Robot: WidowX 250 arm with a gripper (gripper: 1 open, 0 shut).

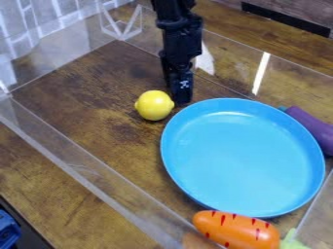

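My dark gripper [180,73] reaches down from the top centre, low over the wooden table just behind a yellow round object [155,105], which looks like a lemon. Its fingers are dark and small in view; I cannot make out clearly what, if anything, is between them.
A large blue plate [240,156] fills the right middle. A purple object [309,126] lies at the right edge, an orange carrot toy [237,230] at the bottom right, and something blue [7,231] at the lower left. The table's left middle is clear, bordered by transparent walls.
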